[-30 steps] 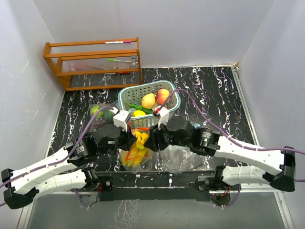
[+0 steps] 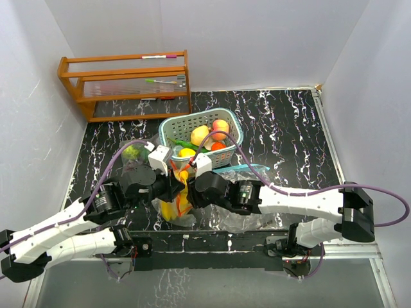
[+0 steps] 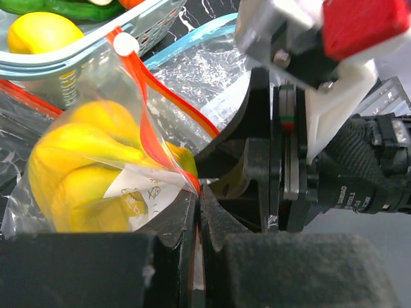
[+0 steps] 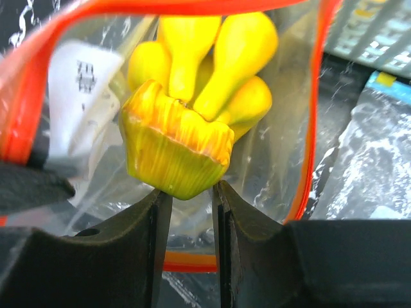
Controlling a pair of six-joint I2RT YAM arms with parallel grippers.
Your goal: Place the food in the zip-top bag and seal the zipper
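Note:
The zip-top bag with red zipper edges holds several yellow squash and a white label. My left gripper is shut at the bag's red zipper edge, pinching the thin film. My right gripper is shut on a yellow-green piece of food inside the bag's opening, above the other squash. In the top view both grippers meet over the bag, partly hiding it.
A mint basket of fruit and vegetables stands behind the bag. Another clear bag lies to the right, and a filled bag to the left. A wooden rack is at the back left; the back-right counter is clear.
My right gripper has moved left and slightly down in the top view, closer over the bag. The left gripper has shifted slightly left since a second ago.

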